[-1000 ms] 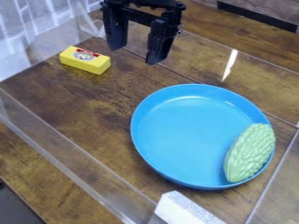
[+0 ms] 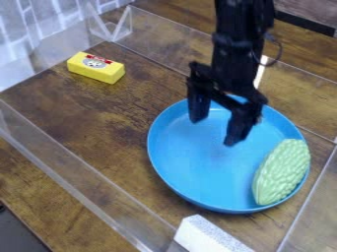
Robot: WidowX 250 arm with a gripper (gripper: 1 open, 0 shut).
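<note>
My black gripper (image 2: 224, 116) hangs open over the back part of a blue plate (image 2: 198, 172), with no object visible between its fingers. A pale green oblong object (image 2: 281, 172), like a leafy vegetable, lies on the right side of the plate, to the right of the gripper and nearer the front.
A yellow box (image 2: 97, 66) lies at the back left on the wooden table (image 2: 73, 138). A white block (image 2: 211, 239) is at the front edge, below the plate. The table's left middle is clear. A thin white item (image 2: 261, 74) shows behind the arm.
My gripper has come down and forward from the back of the table to over the blue plate. The plate, green object and yellow box have stayed in place.
</note>
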